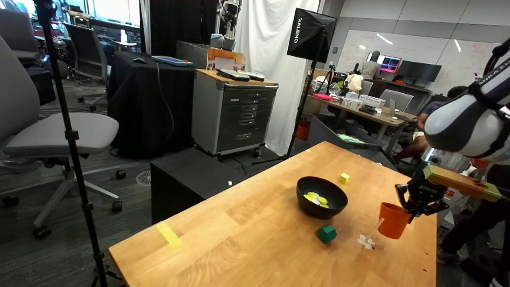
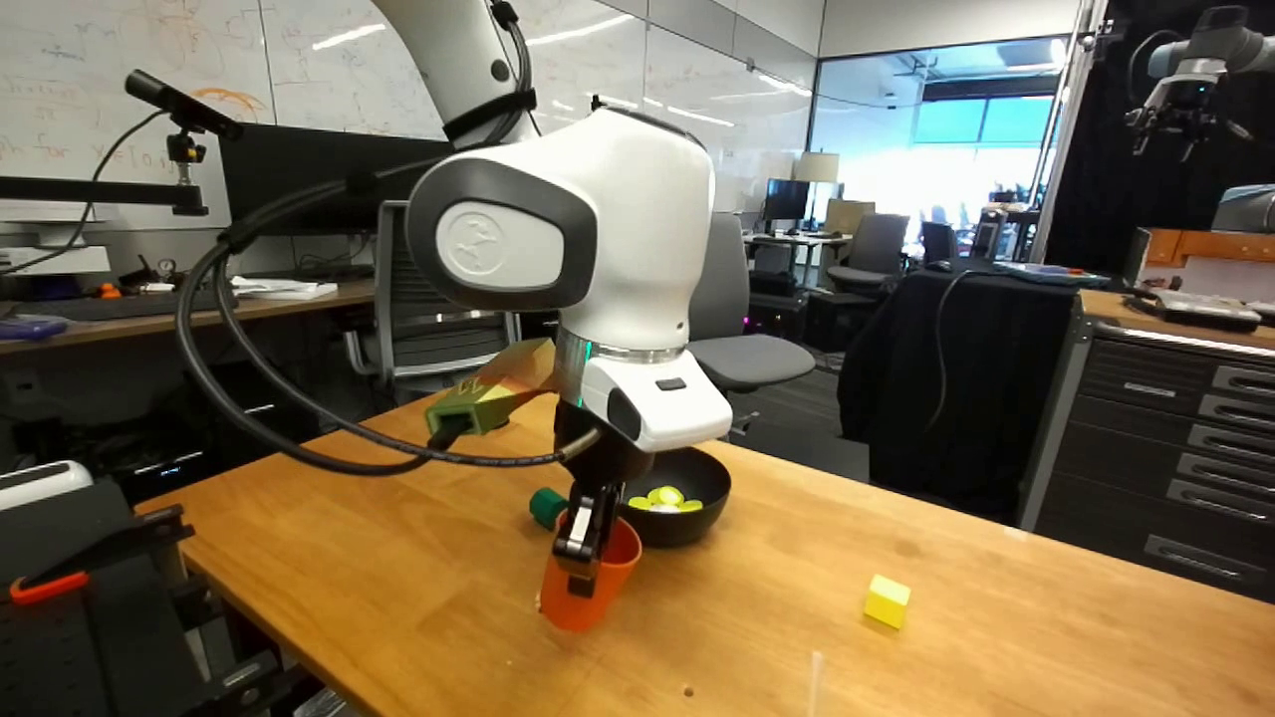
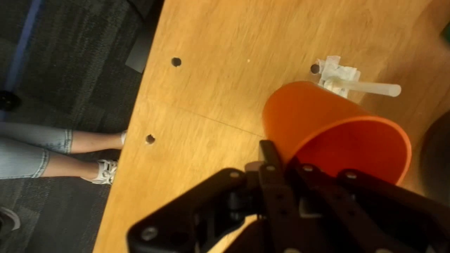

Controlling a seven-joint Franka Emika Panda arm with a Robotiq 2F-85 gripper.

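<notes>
An orange cup is gripped at its rim, one finger inside and one outside, by my gripper, which is shut on it. The wrist view shows the cup leaning, its mouth toward the right and its inside looking empty where visible. In the second exterior view the cup hangs low near the table surface; whether its base touches the wood I cannot tell. A black bowl holds several yellow-green and white pieces. Near it lie a green block and a yellow cube.
A thin translucent peg sticks up from white tape close beside the cup. The wooden table is bare toward its left end, except for a yellow tape strip. One table edge runs near my gripper.
</notes>
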